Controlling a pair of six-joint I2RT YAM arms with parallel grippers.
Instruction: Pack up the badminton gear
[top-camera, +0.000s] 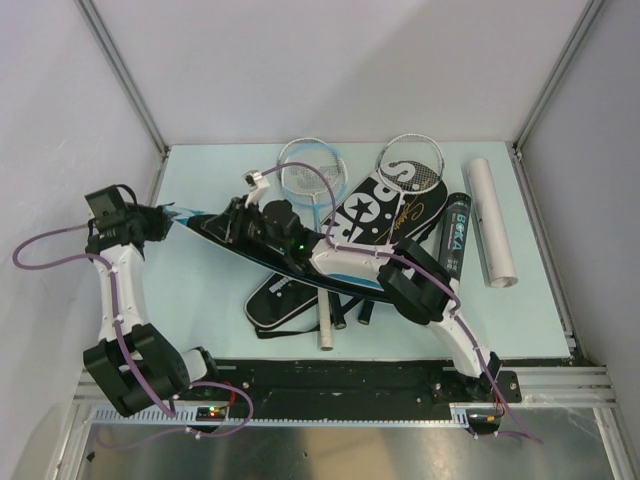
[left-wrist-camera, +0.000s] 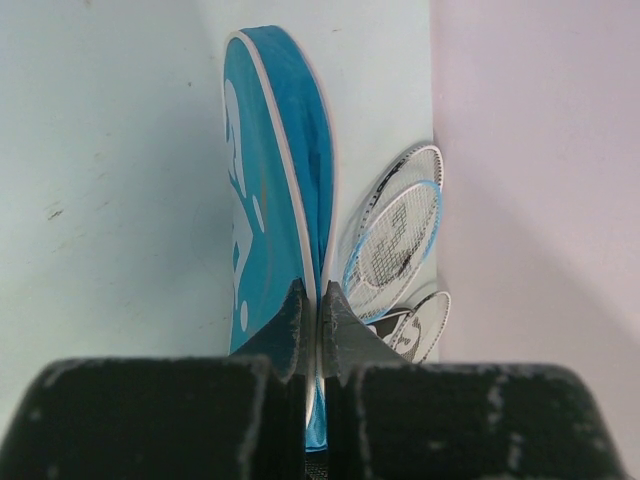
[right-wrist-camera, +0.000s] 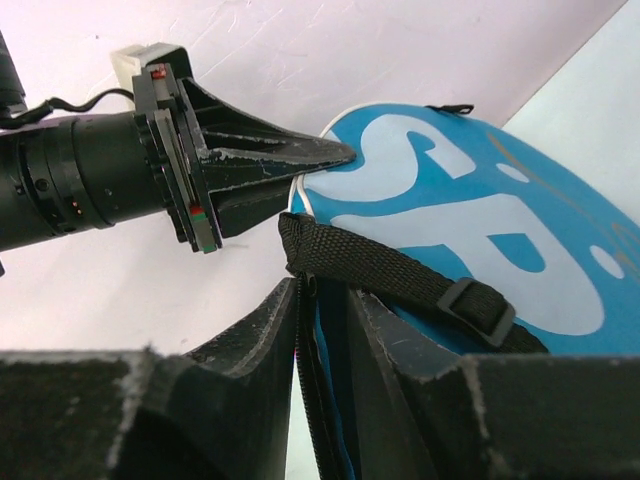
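Observation:
A blue-and-black racket bag (top-camera: 271, 258) stretches diagonally across the left half of the table, with white lettering on its blue face (right-wrist-camera: 460, 215). My left gripper (top-camera: 168, 213) is shut on its far-left end, the pale piping (left-wrist-camera: 310, 300) pinched between the fingertips. Along the zipped edge, just right of that end, stands my right gripper (top-camera: 232, 236). Its fingers (right-wrist-camera: 375, 335) are somewhat apart, with the dark zipper edge and a black strap (right-wrist-camera: 390, 275) running at the tips. The zipper's pull cannot be made out. Three rackets (top-camera: 312, 172) (top-camera: 410, 165) lie behind.
A second black bag (top-camera: 365, 213) with white lettering lies under the rackets. On the right are a dark BOKA tube (top-camera: 454, 236) and a white tube (top-camera: 491, 222). Bare table shows at the left front (top-camera: 205, 305).

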